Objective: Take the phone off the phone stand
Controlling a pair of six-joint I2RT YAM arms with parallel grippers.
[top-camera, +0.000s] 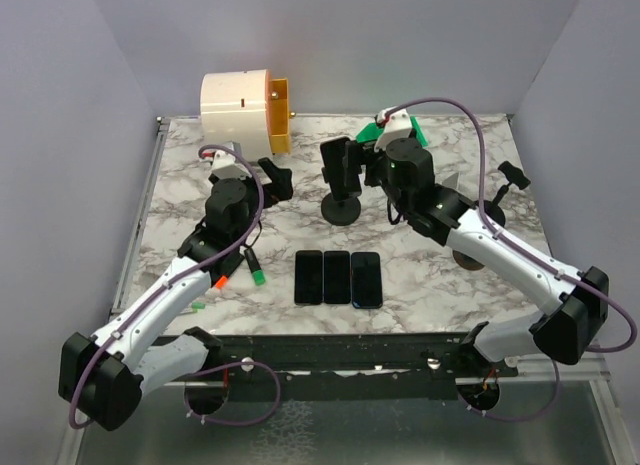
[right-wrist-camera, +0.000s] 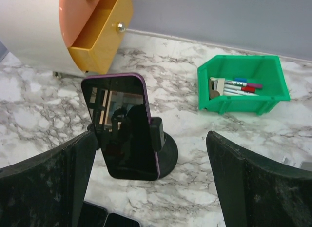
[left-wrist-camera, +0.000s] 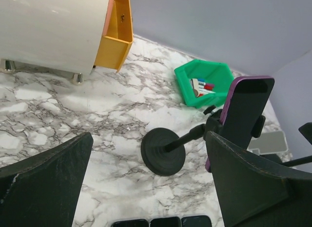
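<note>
A black phone with a purple edge (right-wrist-camera: 124,129) leans, tilted, in the clamp of the phone stand, whose round black base (top-camera: 341,209) rests on the marble table. My right gripper (top-camera: 360,163) is open close to the phone and overlaps its right side from above. Between the right fingers, the right wrist view shows the phone left of centre with no grip on it. My left gripper (top-camera: 277,180) is open to the left of the stand, empty and apart from the phone. In the left wrist view the phone (left-wrist-camera: 246,107) appears at the right, partly behind a finger (left-wrist-camera: 243,173).
A white drum with a yellow drawer (top-camera: 280,115) stands at the back left. Behind the right gripper is a green bin (right-wrist-camera: 239,107) holding markers. Several dark phones (top-camera: 337,278) lie in front of the stand. Another stand (top-camera: 495,213) is at the right.
</note>
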